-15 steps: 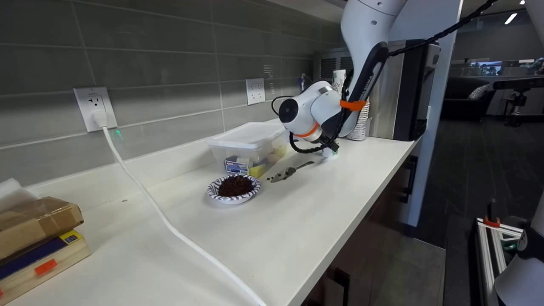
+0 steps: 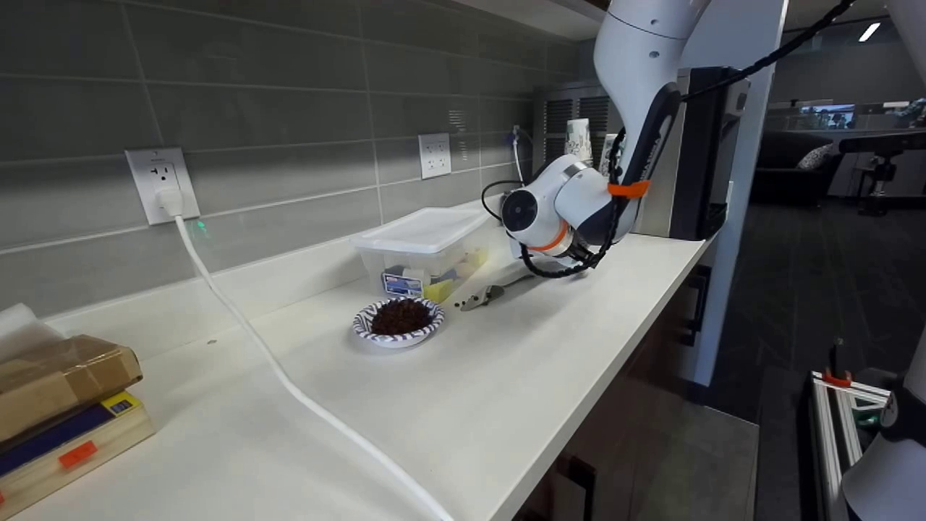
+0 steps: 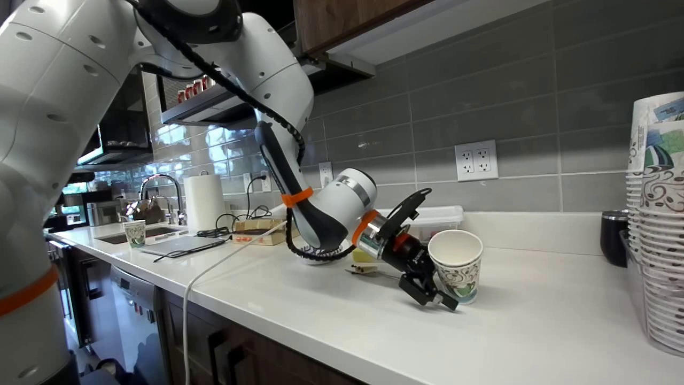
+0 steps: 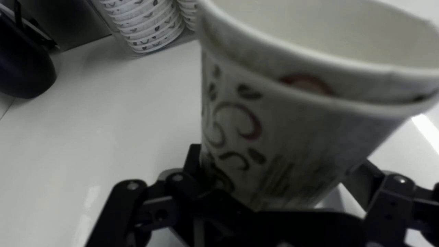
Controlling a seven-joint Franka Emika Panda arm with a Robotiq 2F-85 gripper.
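Two nested paper cups with a swirl pattern, the outer cup (image 3: 459,275) showing most, stand on the counter beside my gripper (image 3: 442,302). In the wrist view the cup (image 4: 284,140) fills the middle, between the spread fingers of my open gripper. One finger (image 4: 193,158) is on its left, the other (image 4: 362,185) on its right. The cup's base is hidden behind the gripper body. Exterior view 1 shows the arm low over the counter, with the fingers hidden from sight.
A patterned bowl of dark bits (image 2: 400,318), a spoon-like utensil (image 2: 486,297) and a lidded plastic box (image 2: 425,247) lie nearby. Stacks of cups (image 3: 660,256) and a black tumbler (image 3: 613,237) stand farther right. The counter front (image 3: 513,346) is clear.
In exterior view 1 the arm has moved right and a little lower, towards the far cup stacks. The bowl, utensil and box have stayed put.
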